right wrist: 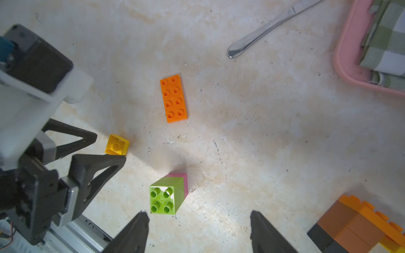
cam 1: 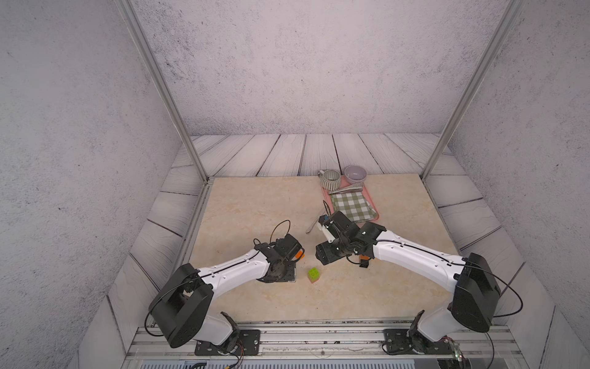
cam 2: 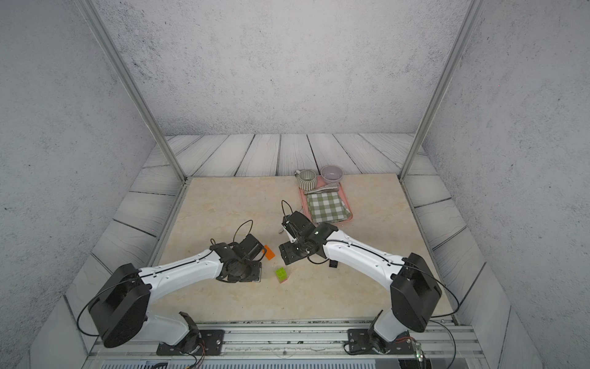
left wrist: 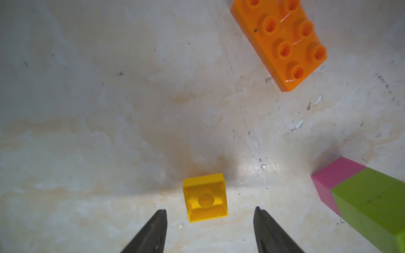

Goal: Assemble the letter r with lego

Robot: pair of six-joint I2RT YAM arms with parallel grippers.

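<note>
A small yellow brick (left wrist: 205, 198) lies below my left gripper, which is open and empty above it. An orange eight-stud brick (right wrist: 173, 97) lies flat behind it. A green brick (right wrist: 165, 198) stands on a pink one to the right of the yellow brick. My right gripper hangs open above the table, nothing between its fingers. An assembly of orange, brown, yellow and dark bricks (right wrist: 350, 223) lies at the lower right of the right wrist view.
A silver knife (right wrist: 257, 35) lies behind the bricks. A pink tray (right wrist: 346, 67) with checked cloth, cup (cam 1: 330, 181) and purple bowl (cam 1: 355, 172) is at the back right. The left side of the table is clear.
</note>
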